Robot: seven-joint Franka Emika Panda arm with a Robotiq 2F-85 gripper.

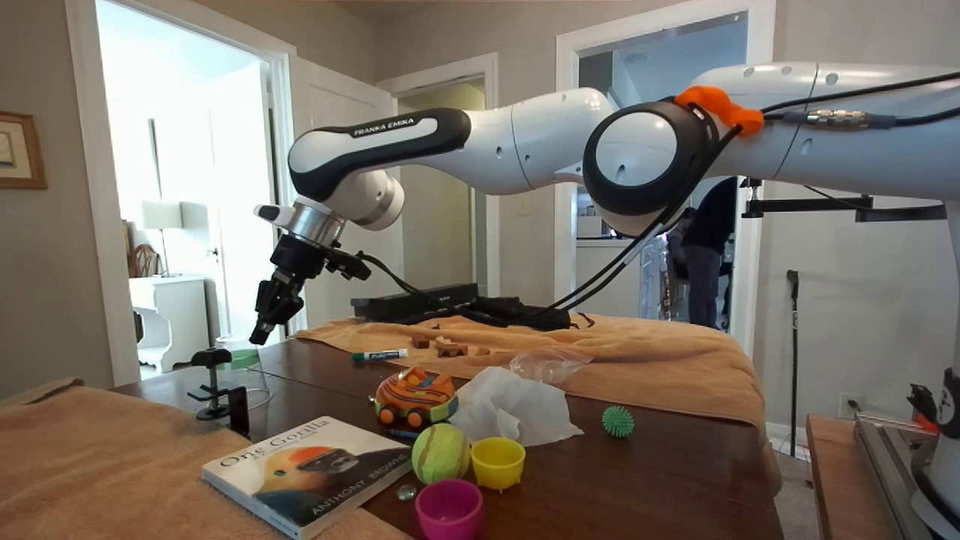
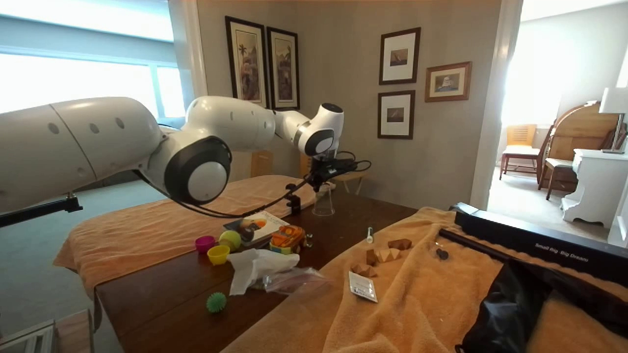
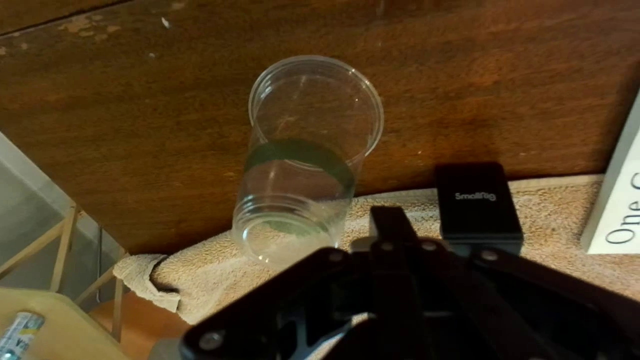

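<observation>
My gripper [image 1: 260, 337] is shut, with nothing showing between its fingers, and points down at the far end of the table near a clear plastic cup. In the wrist view the transparent cup [image 3: 298, 174], with a green band round it, is wholly visible; the gripper's dark fingertips [image 3: 390, 223] show to its lower right. The cup [image 2: 323, 200] stands on the dark table just below the gripper in exterior view 2. Whether fingers and cup touch cannot be told. Beside the cup is a black clamp [image 1: 213, 382] at the table's edge.
A book [image 1: 308, 469], a tennis ball [image 1: 441, 453], yellow [image 1: 497, 463] and magenta [image 1: 449, 509] cups, a toy car [image 1: 415, 397], crumpled white paper [image 1: 513, 406] and a green spiky ball [image 1: 617, 420] crowd the table's middle. A green marker [image 1: 379, 355] lies farther back.
</observation>
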